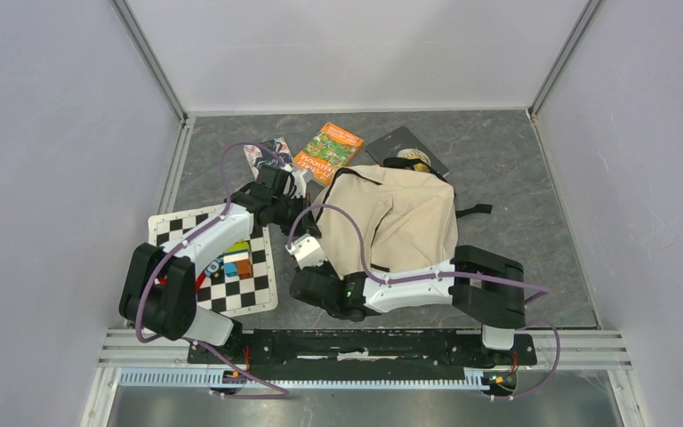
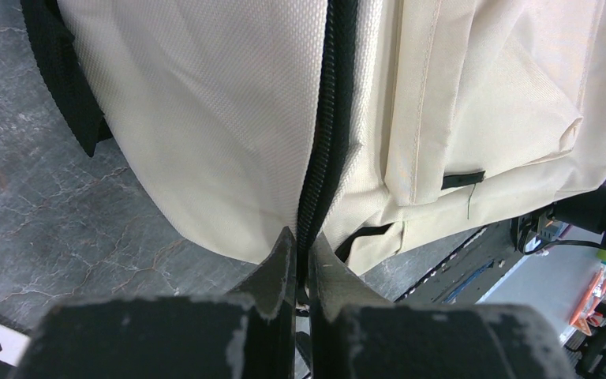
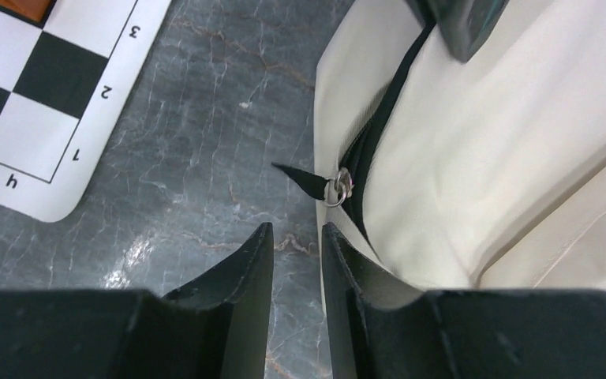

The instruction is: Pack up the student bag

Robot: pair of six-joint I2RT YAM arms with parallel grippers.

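A cream fabric bag (image 1: 409, 213) with a black zipper lies in the middle of the table. My left gripper is shut on the black zipper band at the bag's left edge. In the right wrist view, the zipper pull (image 3: 339, 187), a metal ring with a black tab, sits on the zipper. My right gripper is just below it, part open, its tips apart beside the bag's edge, nothing seen between them.
A checkered board (image 1: 258, 294) with small coloured items lies at the left. An orange book (image 1: 327, 151), a patterned booklet (image 1: 262, 151) and a black book (image 1: 391, 142) lie behind the bag. The table's right side is clear.
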